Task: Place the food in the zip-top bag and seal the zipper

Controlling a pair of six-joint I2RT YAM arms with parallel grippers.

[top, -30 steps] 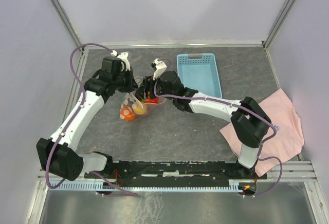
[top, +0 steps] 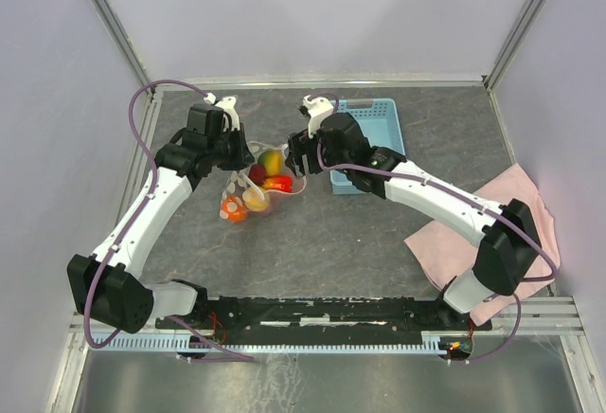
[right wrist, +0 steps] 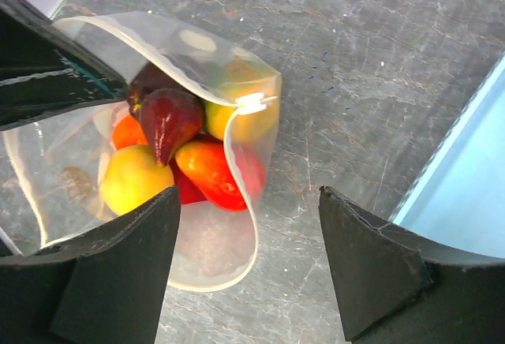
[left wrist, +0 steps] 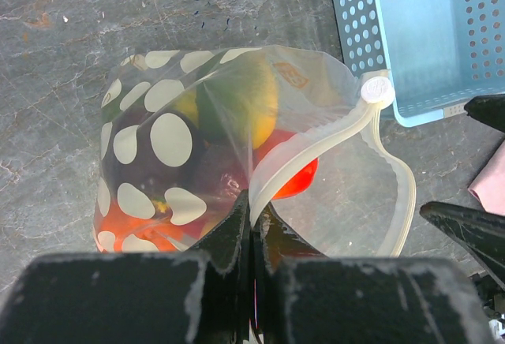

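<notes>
A clear zip top bag (left wrist: 316, 143) with white dots stands with its mouth wide, its white zipper slider (left wrist: 377, 90) at the end near the basket. Inside lie several foods: a red and yellow one (right wrist: 217, 172), a yellow one (right wrist: 134, 178), a dark red one (right wrist: 170, 119), an orange one (right wrist: 128, 132) and a green and yellow one (top: 271, 162). My left gripper is shut on the bag's rim. Beside the mouth, on its right, my right gripper is open with nothing between its fingers, the slider ahead of it.
A light blue basket (top: 383, 129) stands right of the bag, partly under the right arm; what shows of it is empty. A pink cloth (top: 440, 252) lies at the right. Grey tabletop (top: 312, 252) in front is clear.
The right gripper has moved right, out from over the bag's mouth, uncovering more of the food. The left arm and bag look unmoved.
</notes>
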